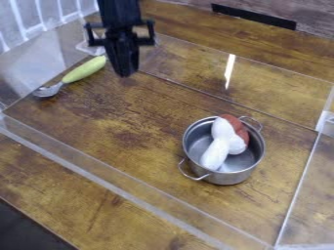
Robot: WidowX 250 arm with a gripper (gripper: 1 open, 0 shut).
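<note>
My black gripper [125, 61] hangs blurred over the back left of the wooden work area, its tip pointing down, with nothing visible between its fingers; it looks shut. A steel pot [225, 170] with two side handles stands at the lower right, holding white objects [213, 154] and a reddish-brown one [239, 127]. A metal spoon with a thick pale green handle [86, 68] lies at the left.
Clear plastic walls or strips border the wooden surface [131, 127] on several sides. The middle and lower left of the surface are bare. A dark slot [255, 18] sits at the back.
</note>
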